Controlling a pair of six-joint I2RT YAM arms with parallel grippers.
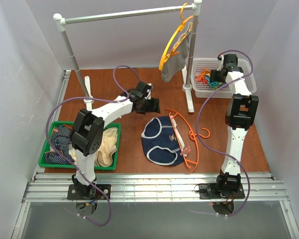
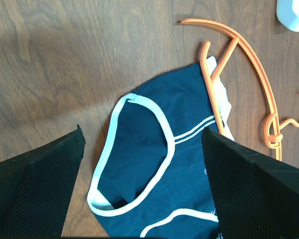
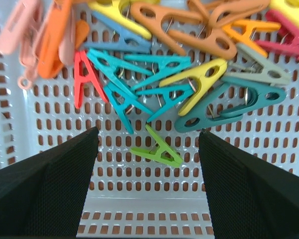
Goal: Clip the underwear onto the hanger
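Observation:
Navy underwear with white trim (image 1: pixel 157 147) lies flat on the table, an orange hanger (image 1: pixel 193 134) over its right part, with a pink clip near that hanger's lower end in the top view. My left gripper (image 1: pixel 147 105) is open just above and left of it, looking down on underwear (image 2: pixel 184 174) and hanger (image 2: pixel 259 74). My right gripper (image 1: pixel 220 74) hangs open over the white basket (image 1: pixel 202 90) at the back right; the right wrist view shows colored clips (image 3: pixel 199 84) below it, a small green one (image 3: pixel 162 152) between its fingers' line of sight.
A green bin (image 1: pixel 113 164) with clothes sits at the left front. A rack (image 1: pixel 127 15) stands at the back with a yellow hanger (image 1: pixel 167 50) holding grey cloth. The middle table behind the underwear is fairly clear.

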